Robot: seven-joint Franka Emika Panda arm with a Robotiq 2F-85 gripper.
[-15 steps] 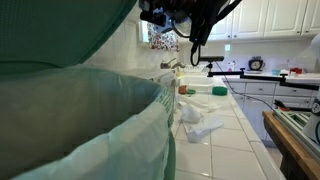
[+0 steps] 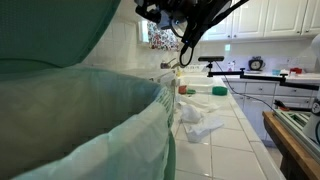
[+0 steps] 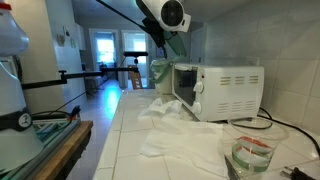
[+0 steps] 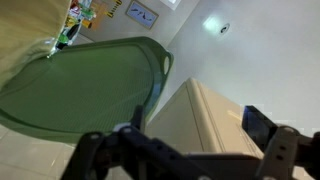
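In the wrist view my gripper stands open, its dark fingers far apart with nothing visible between them. Beyond the fingers is the raised green lid of a bin. A lined bin fills the near left of exterior view 1, its green lid tilted up over the opening. The arm reaches in above the counter at the top of that view. From the other side, the arm hangs high near the bin, where the fingertips are too small to make out.
A white microwave stands against the wall beside the bin. White cloths lie on the tiled counter, near a clear container. A separate table's wooden edge borders the lower left side.
The arm has shifted and tilted slightly at the top of exterior view 1, and its hanging cable sits a little further left. The bin, lid and counter items look unmoved.
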